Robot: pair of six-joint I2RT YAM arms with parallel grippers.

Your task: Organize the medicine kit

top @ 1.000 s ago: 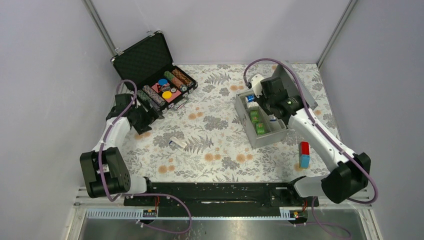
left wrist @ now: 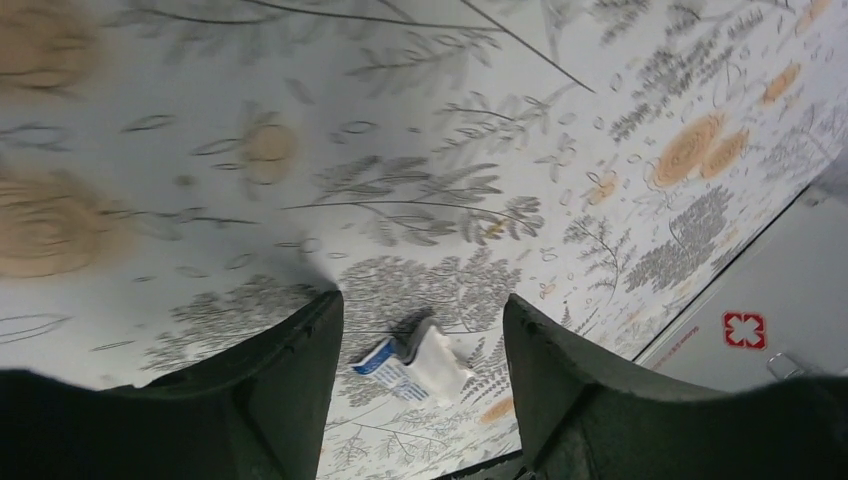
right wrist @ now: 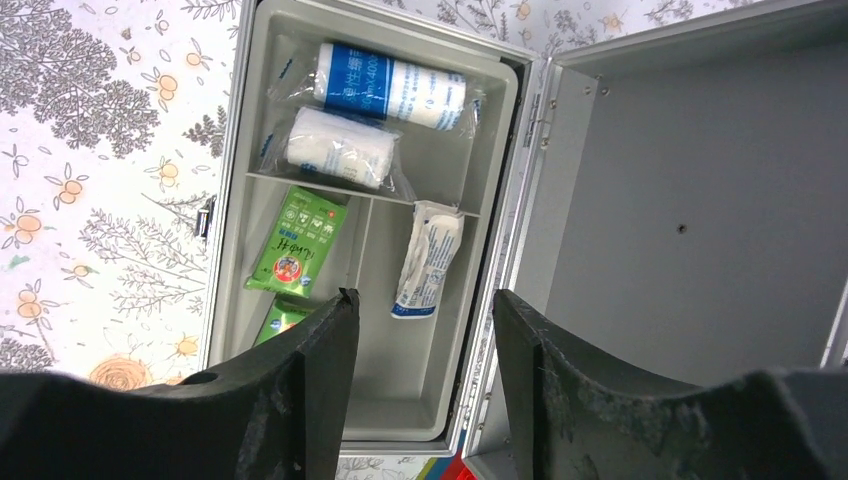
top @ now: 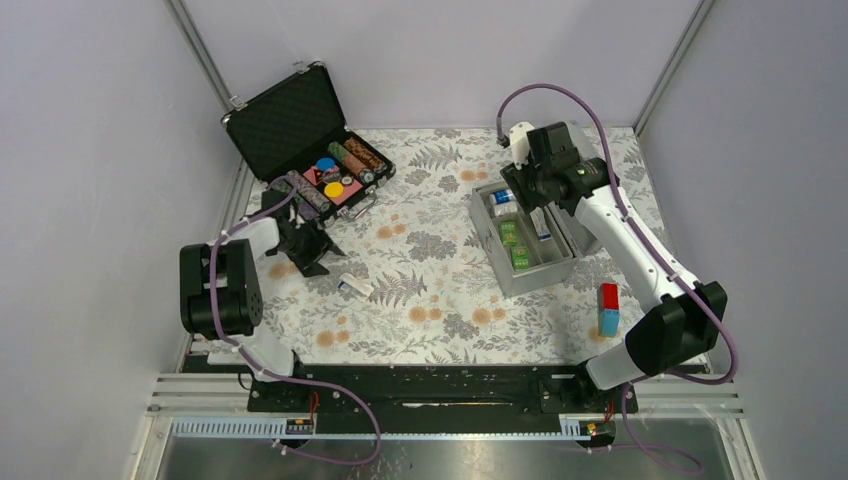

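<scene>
The grey medicine kit (top: 486,245) stands open at right. It holds two wrapped gauze rolls (right wrist: 340,148), green packets (right wrist: 298,240) and a white-and-blue packet (right wrist: 427,260). Another small white-and-blue packet (top: 355,286) (left wrist: 430,365) lies on the cloth at left centre, just beyond my left gripper (top: 322,255), which is open with nothing between its fingers, low over the cloth. My right gripper (top: 515,190) hangs open above the kit, nothing between its fingers.
An open black case (top: 285,115) with chips and discs sits at back left, beside my left arm. A red-and-blue box (top: 608,310) lies at front right. The middle of the cloth (top: 420,220) is clear.
My left gripper has moved right and toward the loose packet. My right gripper has risen over the kit, its arm shifting in the top view.
</scene>
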